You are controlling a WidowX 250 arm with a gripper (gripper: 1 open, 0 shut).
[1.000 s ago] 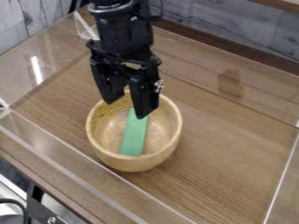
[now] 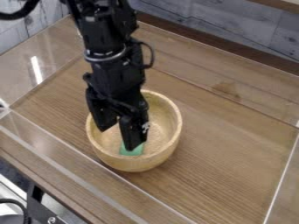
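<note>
A round, pale wooden bowl point(image 2: 166, 147) sits on the wooden table. A green object point(image 2: 131, 150) lies inside it, partly hidden by the gripper. My black gripper point(image 2: 121, 129) is open and hangs down into the bowl from above, its fingers over and around the green object. Whether the fingertips touch it is not clear.
The table point(image 2: 228, 149) is clear to the right of the bowl and at the back. Its left edge shows at lower left, with dark cables beyond it. A wooden wall point(image 2: 233, 31) runs along the back.
My gripper has moved down and toward the front of the bowl, and now covers more of the green object.
</note>
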